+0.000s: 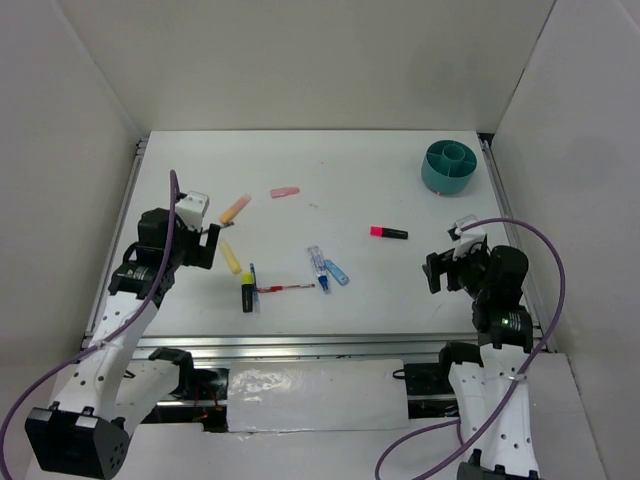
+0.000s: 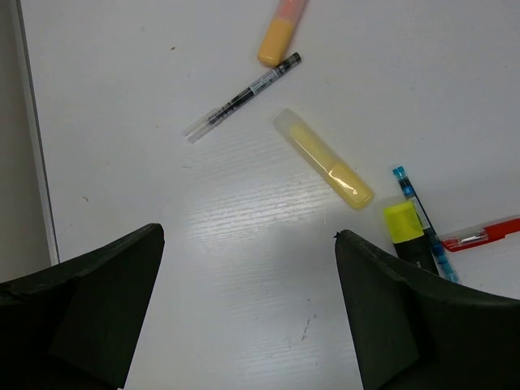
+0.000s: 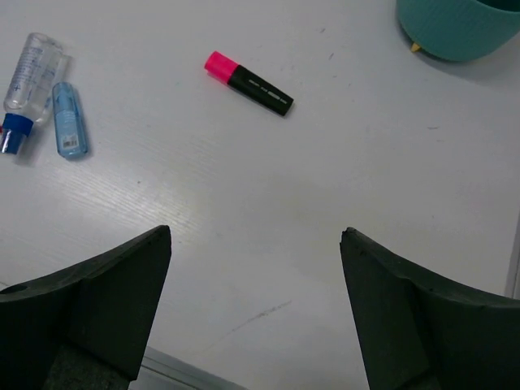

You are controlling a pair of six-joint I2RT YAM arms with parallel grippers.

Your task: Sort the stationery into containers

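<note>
A teal container with compartments (image 1: 448, 170) stands at the back right. Scattered on the table lie an orange highlighter (image 2: 277, 41), a black pen (image 2: 244, 97), a yellow highlighter (image 2: 325, 158), a black-yellow marker (image 2: 410, 248), a blue pen (image 2: 439, 252), a red pen (image 2: 479, 236), a pink item (image 1: 285, 191), a clear blue-capped bottle (image 3: 28, 85), a light-blue item (image 3: 69, 122) and a pink-capped marker (image 3: 256, 88). Both my left gripper and my right gripper are open above the table, with nothing between their fingers.
Walls surround the white table (image 1: 320, 160) at the back and sides, with a metal rail (image 1: 300, 346) along the front edge. The back middle and near right of the table are largely clear.
</note>
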